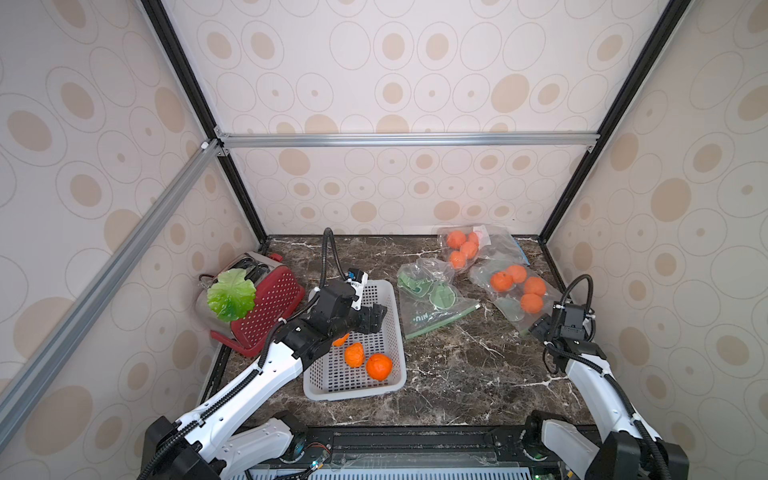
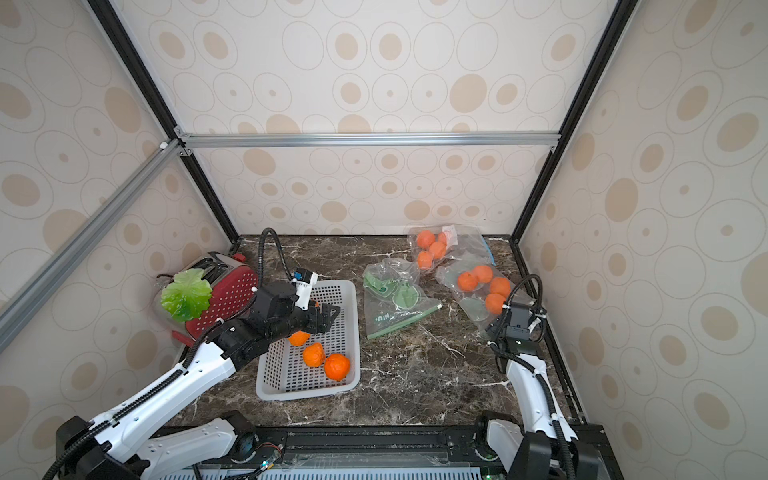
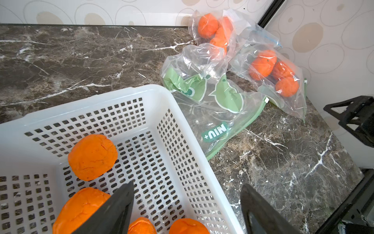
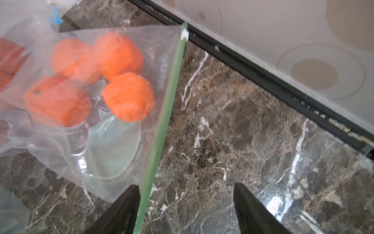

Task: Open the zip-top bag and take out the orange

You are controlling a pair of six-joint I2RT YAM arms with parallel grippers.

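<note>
A clear zip top bag with a green zip edge (image 4: 161, 128) and several oranges (image 4: 128, 96) lies flat at the right of the table. My right gripper hovers by its zip edge, fingers parted, nothing between them. Further back, a second bag of oranges (image 1: 457, 240) rests near the wall. An empty-looking clear bag with green print (image 3: 228, 95) is spread beside the basket. My left gripper hangs over the white basket (image 1: 393, 320), fingers apart and empty. Inside the basket are loose oranges (image 3: 92, 156).
A red and grey basket (image 1: 268, 312) with a green leaf (image 1: 232, 294) stands at the far left. Bare marble tabletop (image 1: 472, 376) stretches across the front middle and right. The right wall closely borders my right arm.
</note>
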